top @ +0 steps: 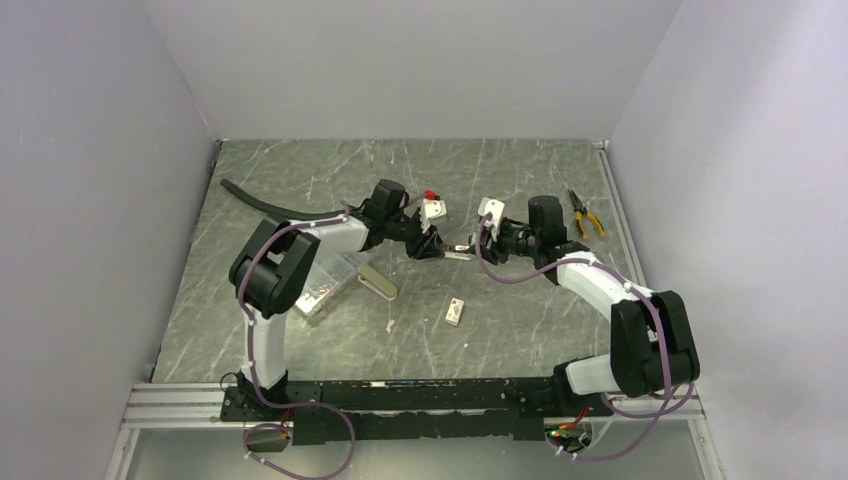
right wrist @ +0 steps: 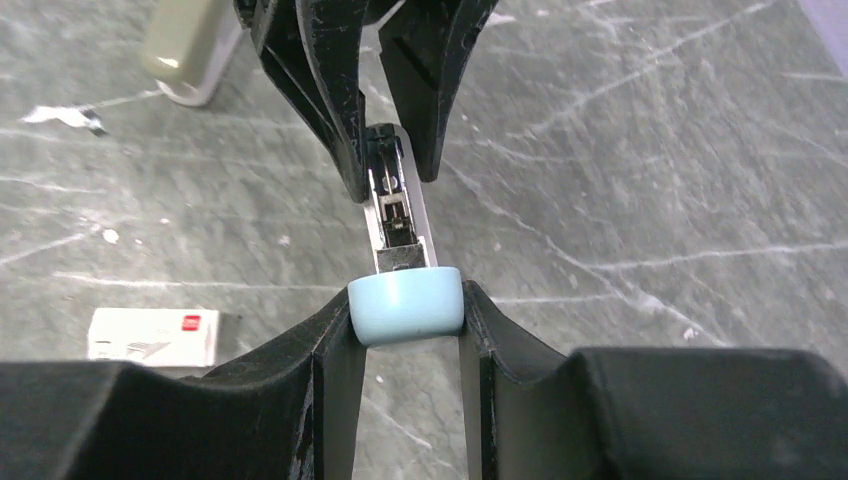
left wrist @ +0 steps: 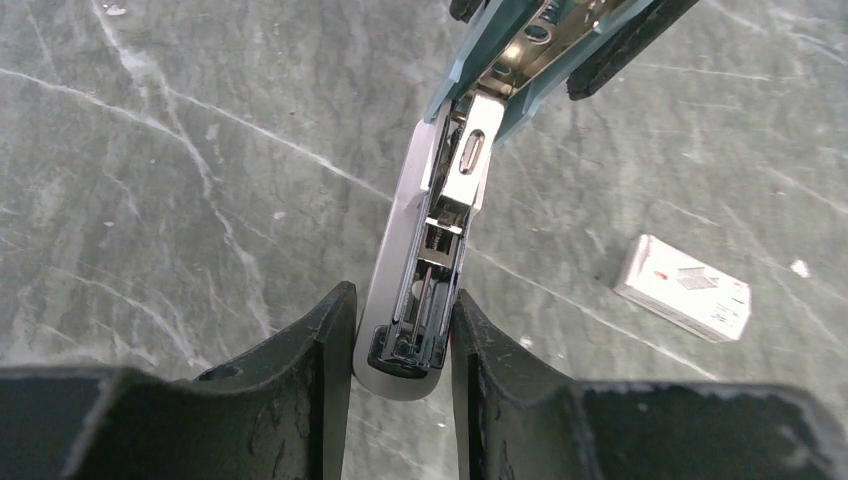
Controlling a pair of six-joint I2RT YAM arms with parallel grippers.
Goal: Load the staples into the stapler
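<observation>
An opened stapler (left wrist: 390,280) with a pale base and light blue upper part is held between both grippers above the middle of the table. My left gripper is shut on the base's end. My right gripper is shut on the light blue part at the other end; in the left wrist view that part stands raised from the base, showing its metal inside. A small white staple box (left wrist: 680,288) lies on the table nearer the front, also seen in the top view.
An olive stapler (top: 377,283) and a clear compartment box (top: 325,290) lie left of centre. A black tube (top: 250,198) is at back left, yellow pliers (top: 590,222) at back right. The front middle of the table is fairly clear.
</observation>
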